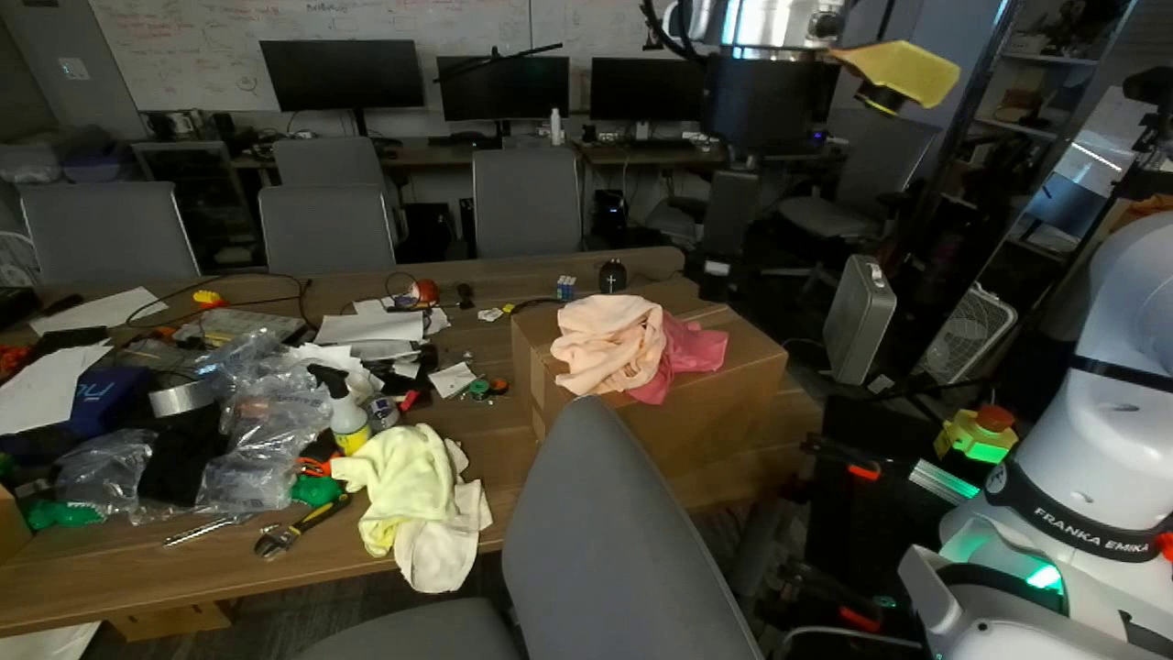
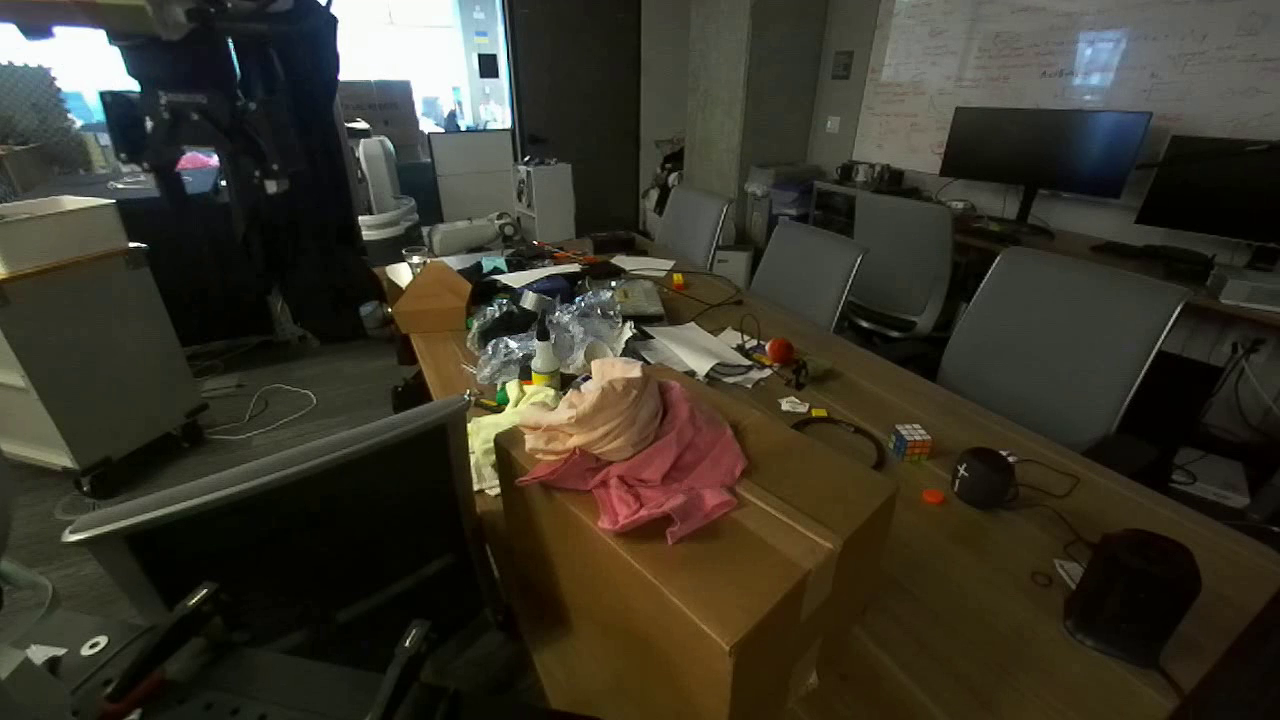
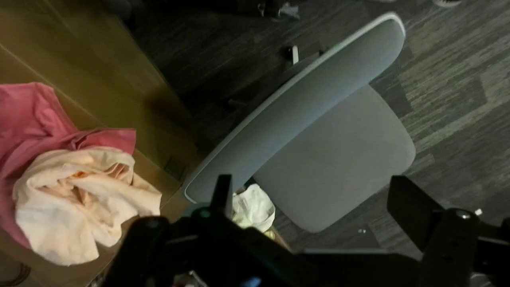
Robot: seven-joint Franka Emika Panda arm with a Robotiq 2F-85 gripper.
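Observation:
My gripper is open, its dark fingers (image 3: 222, 193) wide apart and no object held between them. In the first exterior view the gripper (image 1: 717, 288) hangs high, in front and right of the cloths. A crumpled peach cloth (image 1: 608, 341) lies partly over a pink cloth (image 1: 693, 346) on the cardboard box (image 1: 704, 423). The wrist view has the peach cloth (image 3: 79, 201) and pink cloth (image 3: 28, 119) at lower left, off to one side of the fingers. A pale yellow cloth (image 1: 407, 478) and a cream cloth (image 1: 445, 544) droop over the table's front edge.
A grey chair (image 1: 616, 539) stands against the table's near side, its back rising before the box. Clutter covers the left of the table: plastic wrap (image 1: 264, 412), a spray bottle (image 1: 347, 412), a wrench (image 1: 297, 530), papers. A puzzle cube (image 2: 911, 442) and black speaker (image 2: 984, 478) sit beyond the box.

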